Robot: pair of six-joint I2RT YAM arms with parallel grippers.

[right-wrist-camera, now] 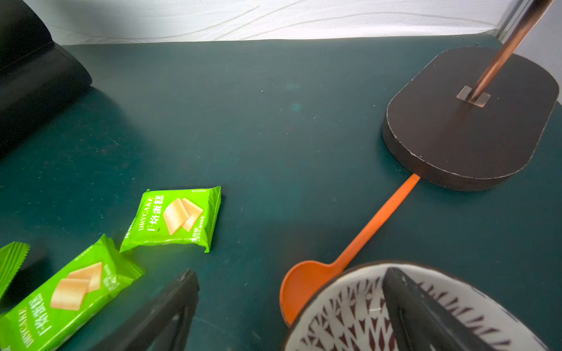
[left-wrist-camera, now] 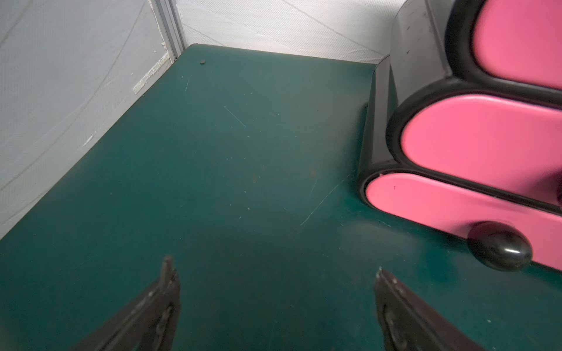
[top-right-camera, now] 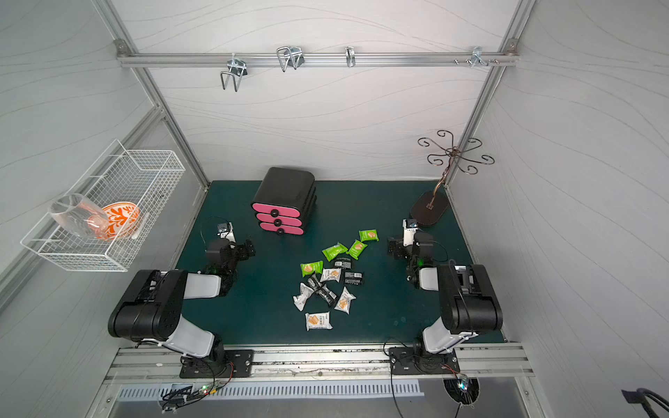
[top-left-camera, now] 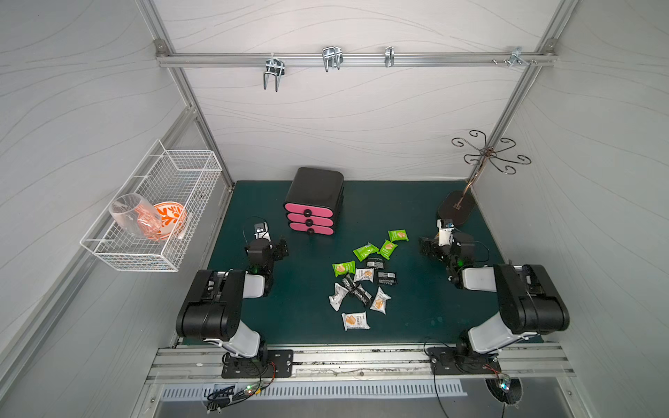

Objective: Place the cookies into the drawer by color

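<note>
A black cabinet (top-left-camera: 315, 186) with three pink drawer fronts stands at the back left, its drawers all closed. The bottom pink drawer (left-wrist-camera: 424, 201) shows a round black knob (left-wrist-camera: 499, 245). Green cookie packs (top-left-camera: 364, 251), black packs (top-left-camera: 387, 278) and white packs (top-left-camera: 355, 320) lie loose mid-table; one green pack (right-wrist-camera: 174, 217) is close to my right gripper. My left gripper is open and empty, in front and left of the cabinet. Right of the packs, my right gripper hangs open with nothing held.
A patterned bowl (right-wrist-camera: 357, 304) and an orange spoon (right-wrist-camera: 374, 225) lie beneath my right gripper. Behind them stands a metal rack on a dark base (right-wrist-camera: 468, 128). A white wire basket (top-left-camera: 132, 262) hangs on the left wall. The table's back middle is clear.
</note>
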